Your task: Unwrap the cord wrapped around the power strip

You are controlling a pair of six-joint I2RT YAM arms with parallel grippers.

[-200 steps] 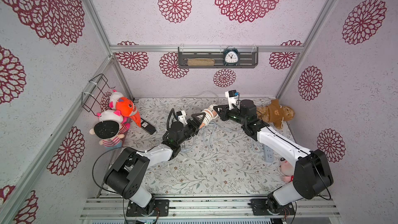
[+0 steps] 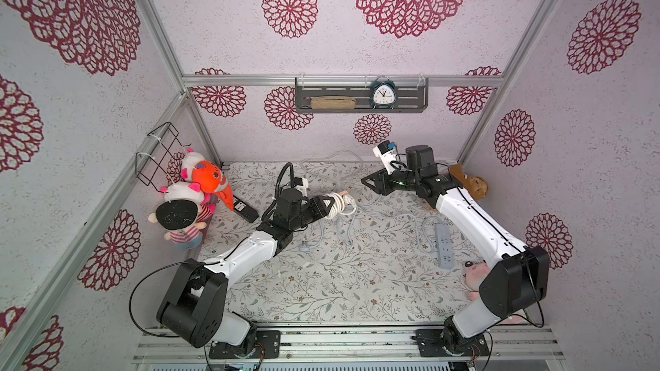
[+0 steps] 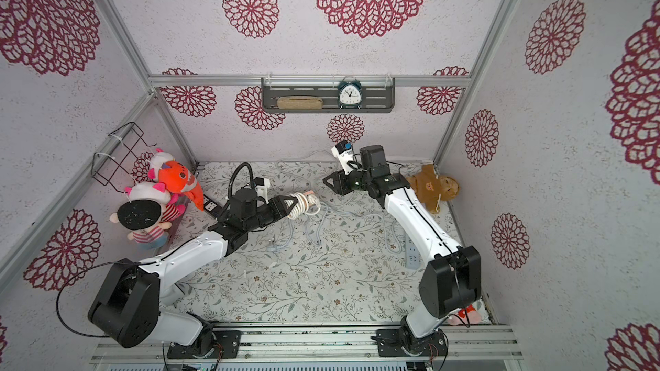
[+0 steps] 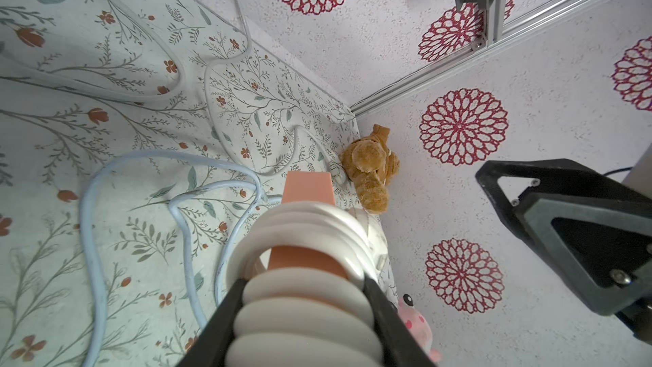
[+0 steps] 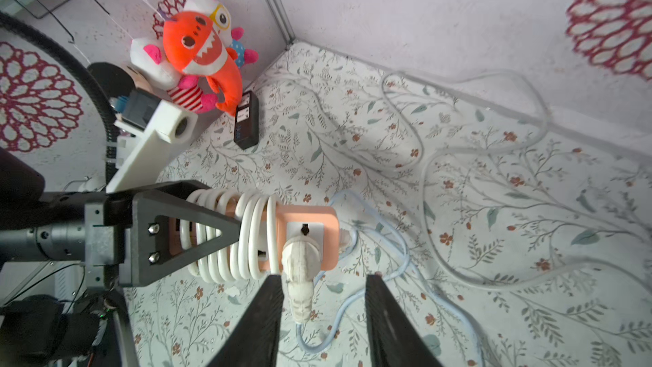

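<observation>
The power strip (image 5: 309, 221) is pinkish-orange, with several turns of white cord (image 5: 252, 234) wound around it. My left gripper (image 2: 326, 206) is shut on it, its fingers at both sides of the coils in the left wrist view. A thick white plug or cord end (image 5: 301, 265) hangs across the strip's free end, over a white socket face. My right gripper is open, with the wrapped strip, its white plug, tablecloth and a blue-grey cord visible past its fingers. It stands apart from the strip, to its right in the top left view.
Blue-grey cord (image 5: 370, 289) and pale cord (image 5: 434, 190) lie loosely on the table. Another, grey power strip (image 2: 444, 246) lies at the right. Soft toys (image 2: 182, 207) and a dark remote-like box (image 2: 245, 209) are at the left. The front middle is clear.
My right gripper has drawn away from the strip's end, to the right. The left gripper and wrapped strip have shifted slightly left, and the strip has turned.
</observation>
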